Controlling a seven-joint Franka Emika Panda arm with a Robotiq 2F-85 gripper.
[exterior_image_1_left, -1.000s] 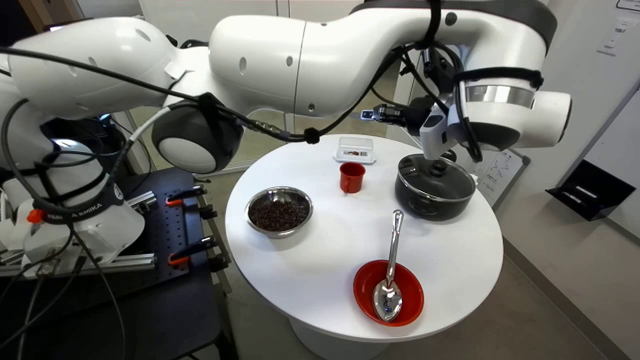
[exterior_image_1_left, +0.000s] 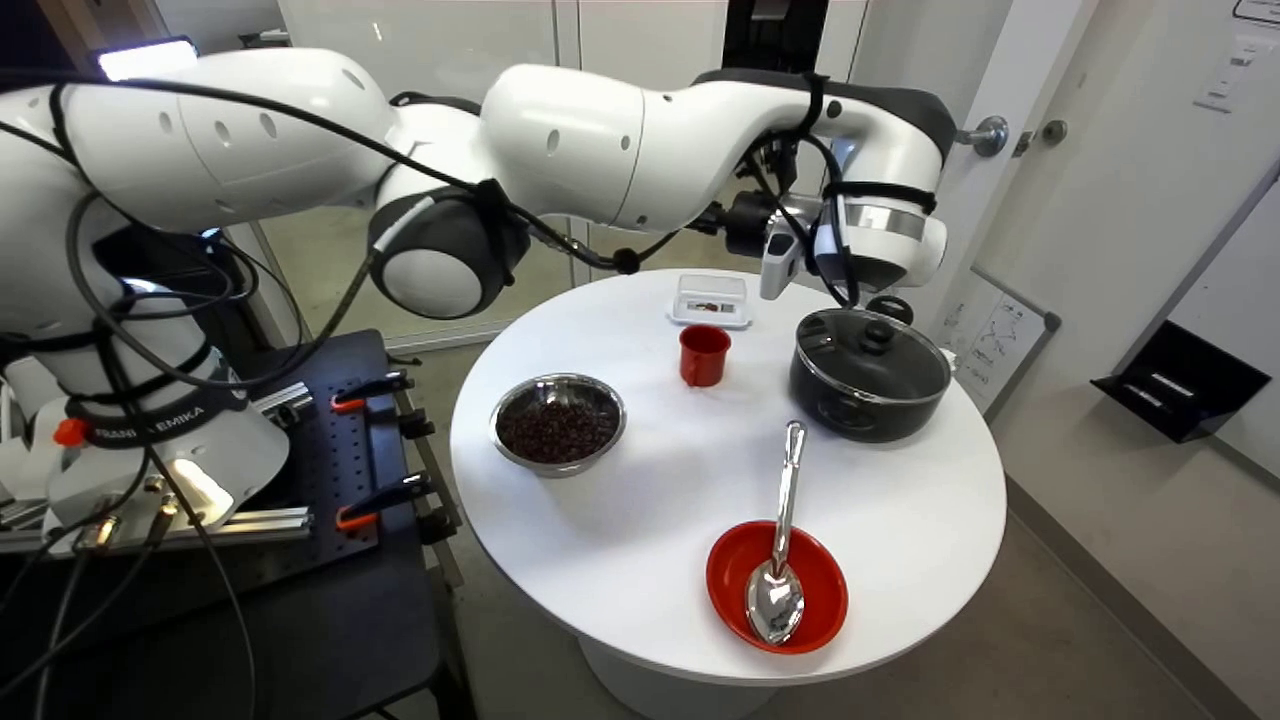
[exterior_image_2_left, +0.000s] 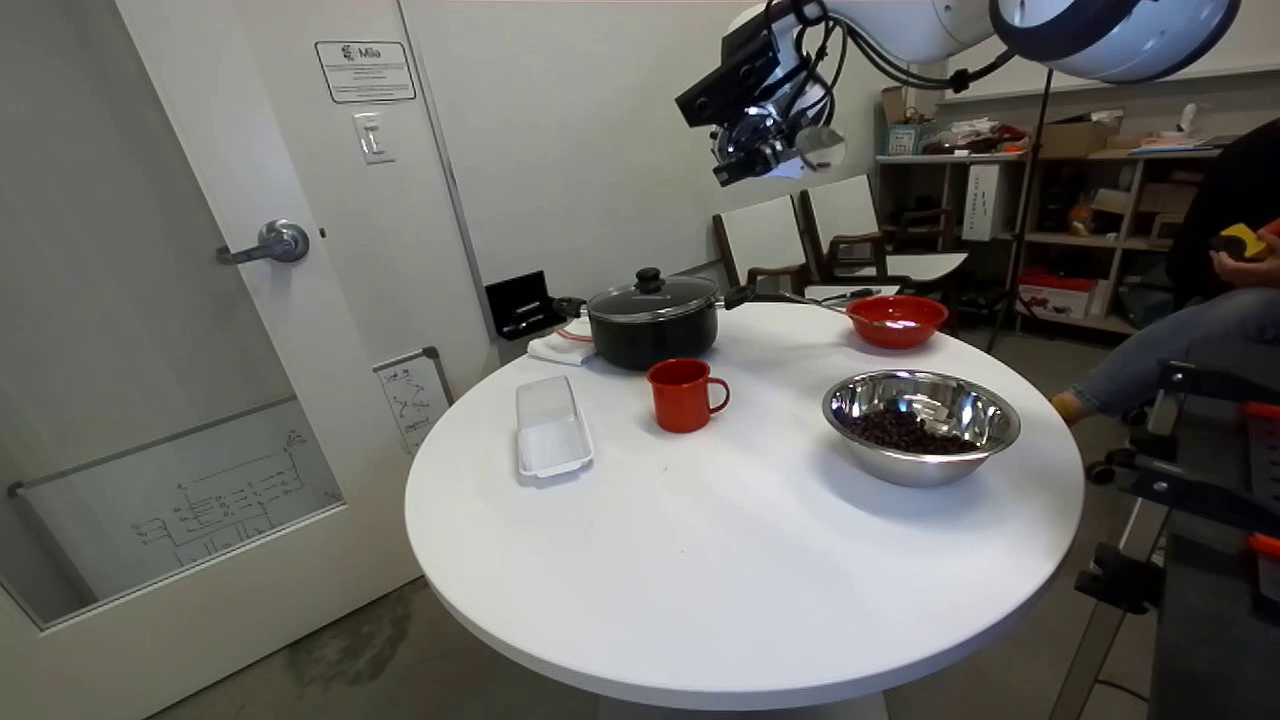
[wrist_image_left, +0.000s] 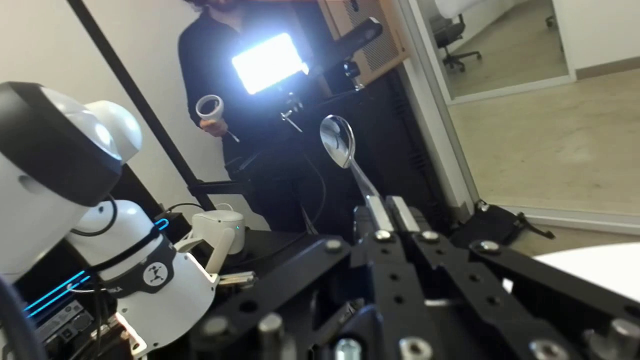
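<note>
In the wrist view my gripper is shut on a small metal spoon (wrist_image_left: 339, 141), whose bowl points away beyond the fingertips. High over the back of the table, the gripper (exterior_image_2_left: 746, 166) stands clear of everything on it. A steel bowl (exterior_image_1_left: 612, 422) holds dark beans (exterior_image_1_left: 554, 432). Right of it is a red mug (exterior_image_1_left: 704, 355). Toward the front edge, a large spoon (exterior_image_1_left: 775, 600) leans in a red bowl (exterior_image_1_left: 722, 574). A black pot (exterior_image_1_left: 864, 414) with its glass lid on sits at the right.
A clear-lidded white butter dish (exterior_image_2_left: 554, 446) lies near the table's edge, and a white cloth (exterior_image_2_left: 559, 348) is beside the pot. Much of the white table (exterior_image_2_left: 720, 576) is bare. A person (wrist_image_left: 207, 66) stands near the robot's base.
My arm has drawn back, and its wrist has shifted left and away from the first exterior camera. The objects on the table look unmoved.
</note>
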